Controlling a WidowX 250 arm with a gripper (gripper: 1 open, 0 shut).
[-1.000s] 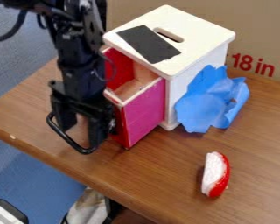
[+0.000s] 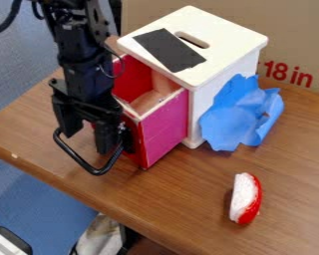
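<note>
The black robot gripper (image 2: 107, 137) hangs low over the table at the left, beside a pink drawer box (image 2: 165, 129) set in a white wooden toy cabinet (image 2: 235, 55). Whether its fingers are open or shut on the drawer's side cannot be made out. A red and white toy piece (image 2: 245, 198) lies on the table at the lower right. A crumpled blue paper or cloth (image 2: 235, 115) lies against the cabinet's right side.
The wooden table (image 2: 149, 199) is clear in front. Its edge runs along the lower left. A cardboard box (image 2: 298, 40) stands behind at the right.
</note>
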